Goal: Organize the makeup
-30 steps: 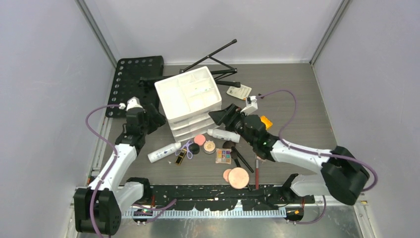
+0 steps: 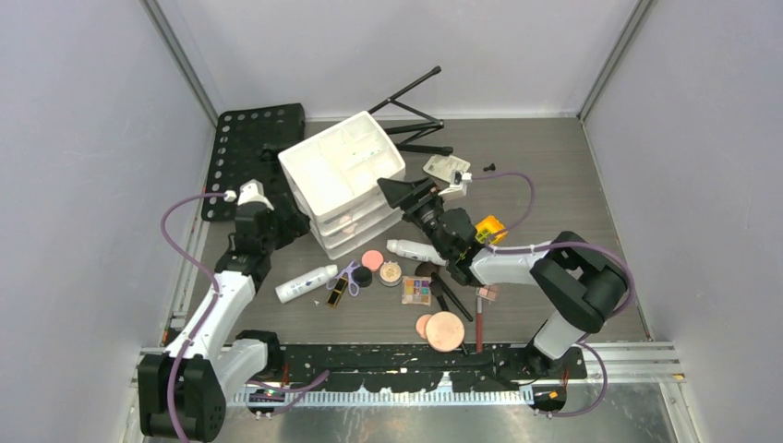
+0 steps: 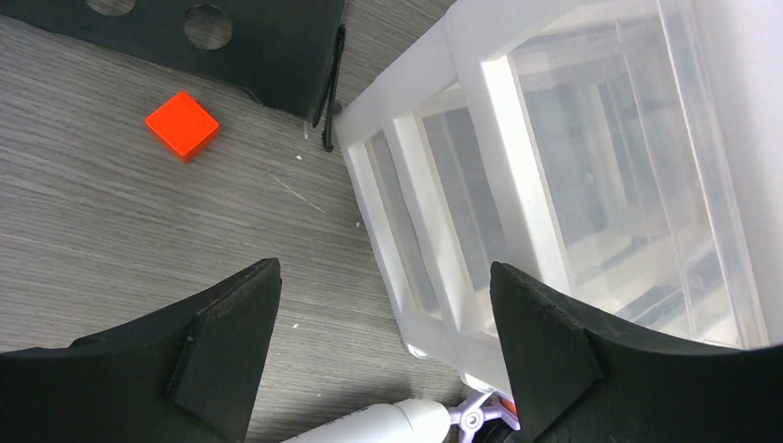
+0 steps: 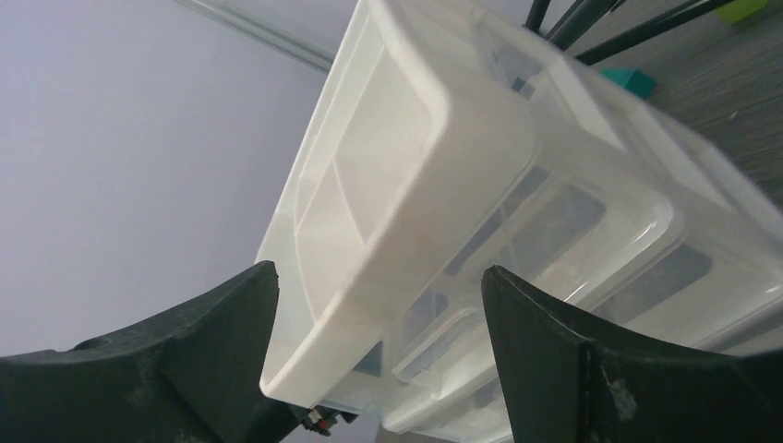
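Note:
A white drawer organizer point(image 2: 337, 161) stands askew at the back centre, with clear drawers point(image 3: 600, 157). My left gripper point(image 2: 291, 221) is open at its left side; the organizer's frame shows beyond the fingers. My right gripper point(image 2: 397, 192) is open at the organizer's right side, its fingers near the top tray's rim point(image 4: 397, 258). Makeup lies in front: white bottles point(image 2: 305, 282) point(image 2: 406, 249), purple scissors point(image 2: 351, 279), pink compact point(image 2: 372, 260), palette point(image 2: 415, 291), pencils point(image 2: 452, 297) and round cases point(image 2: 445, 331).
A black perforated board point(image 2: 235, 157) and folding stand point(image 2: 415, 129) occupy the back. An orange cube point(image 3: 182, 125) lies by the board. A pale card point(image 2: 446, 168) and yellow object point(image 2: 489, 229) lie on the right. The table's right rear is mostly clear.
My right gripper has moved back and left against the organizer, which has shifted slightly leftward. The left arm has hardly moved.

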